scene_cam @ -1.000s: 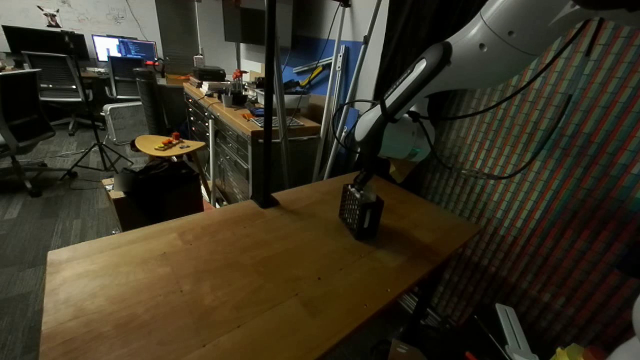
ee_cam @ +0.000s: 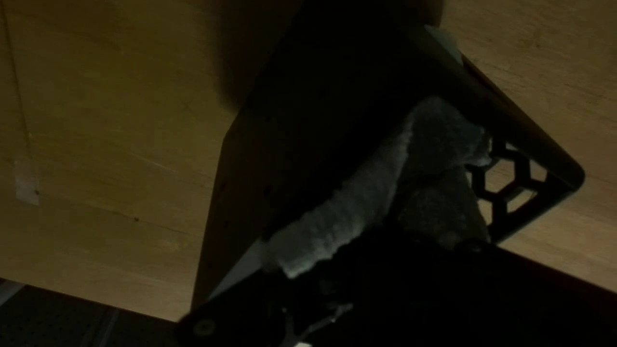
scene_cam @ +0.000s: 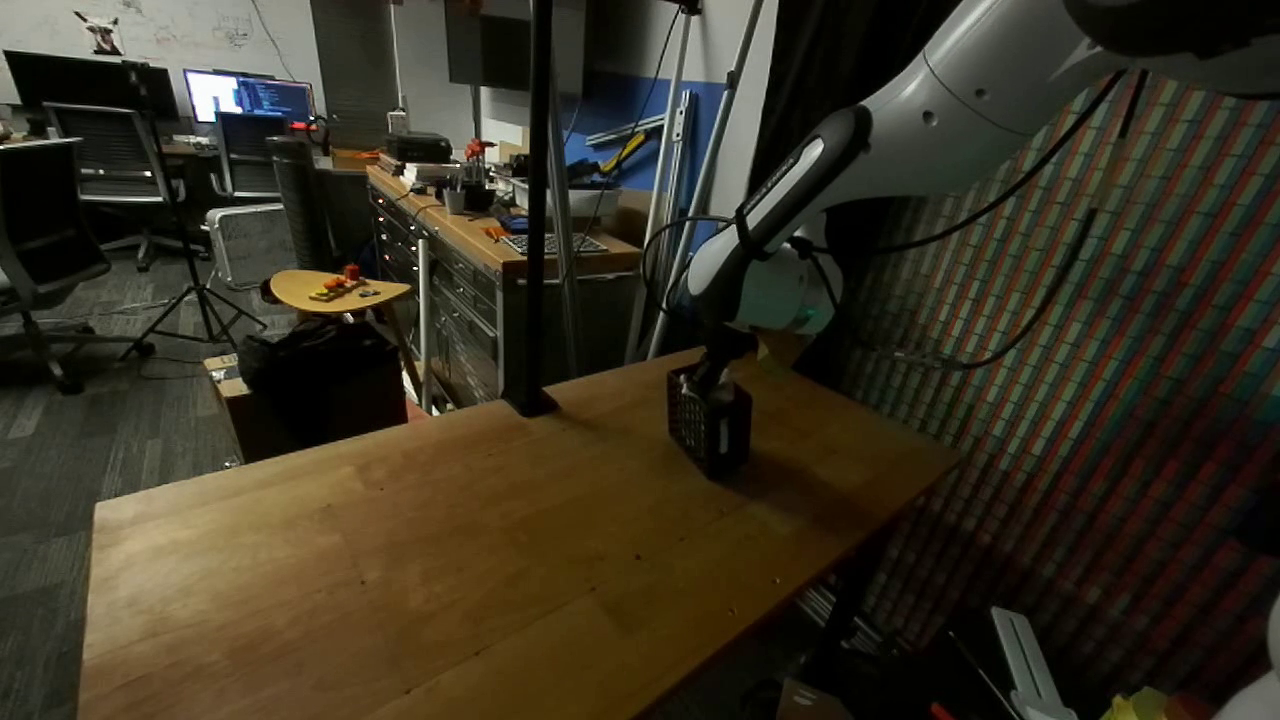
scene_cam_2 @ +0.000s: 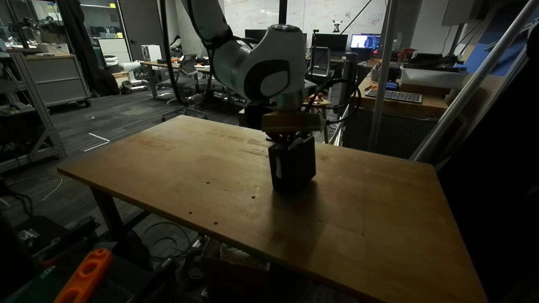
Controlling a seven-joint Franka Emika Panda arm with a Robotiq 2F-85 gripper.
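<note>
A black box (scene_cam: 710, 426) with honeycomb openings in its side stands on the wooden table (scene_cam: 396, 528). My gripper (scene_cam: 704, 379) reaches down into its open top. In the wrist view, grey-white cloth (ee_cam: 353, 208) lies bunched inside the box (ee_cam: 509, 185) and runs up to the dark fingers. The gripper appears shut on the cloth, though deep shadow hides the exact contact. From the other side, the box (scene_cam_2: 293, 164) looks upright beneath the gripper (scene_cam_2: 289, 143), with a little pale material at its rim.
Most of the tabletop (scene_cam_2: 166, 166) is bare, with wide free room away from the box. A black upright post (scene_cam: 539, 240) stands at the table's far edge. A cable (scene_cam: 1020, 180) hangs loosely beneath the arm.
The gripper and arm have shifted a little to the left in exterior view 1. The box has moved slightly left with them and remains on the table.
</note>
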